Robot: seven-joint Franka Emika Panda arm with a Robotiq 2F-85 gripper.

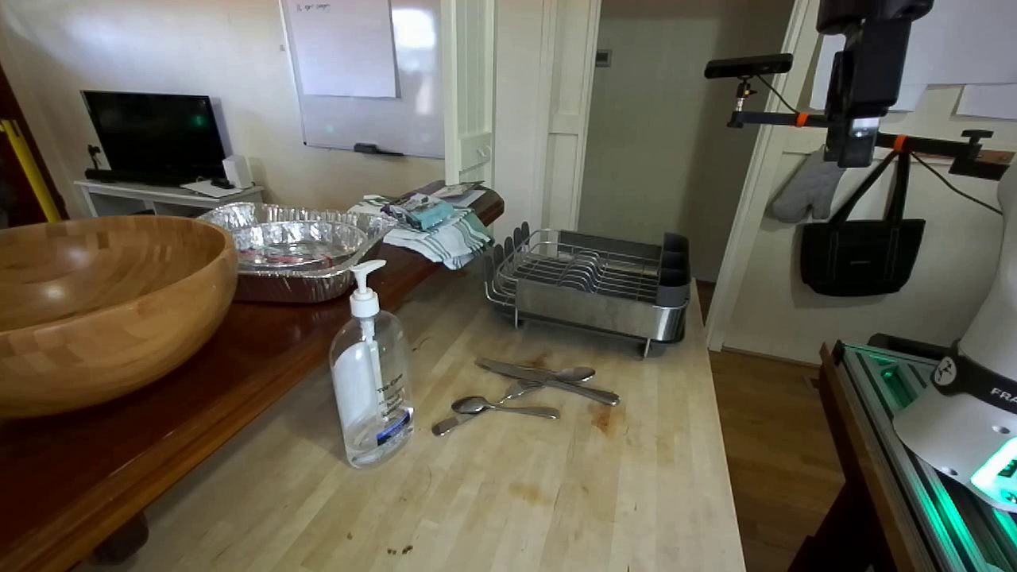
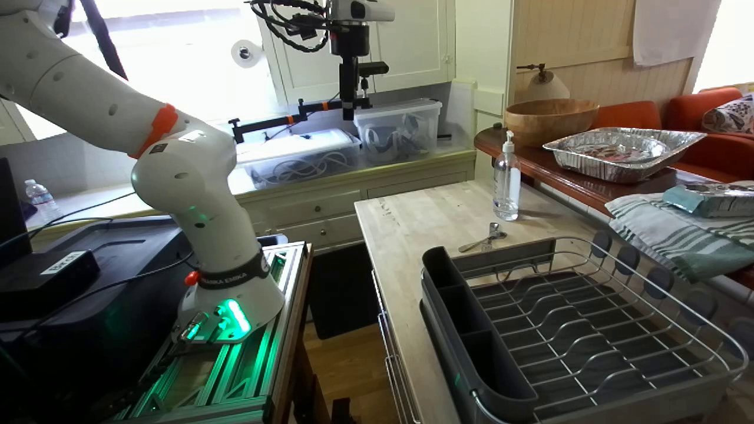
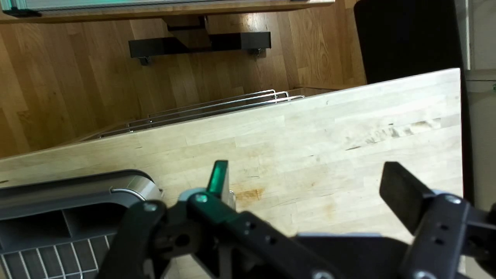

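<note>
High above the counter, my gripper is open, its two fingers far apart and only bare wood in view below the gap. Exterior view 2 has the gripper (image 2: 347, 113) raised well clear of everything on the counter. Several pieces of cutlery lie crossed in a loose pile, among them a spoon (image 1: 469, 405) and a knife (image 1: 586, 390). The pile (image 2: 488, 240) is partly hidden behind the rack in that second view. A dish rack (image 1: 591, 310) with dark cutlery cups (image 1: 674, 272) along one side stands at the counter's end; no dishes show in it.
A clear pump bottle (image 1: 372, 391) stands upright beside the cutlery. On the adjoining higher brown table sit a wooden bowl (image 1: 114, 305), foil trays (image 1: 295, 276) and a striped towel (image 1: 448, 238). The counter (image 1: 591, 505) is free near its front end.
</note>
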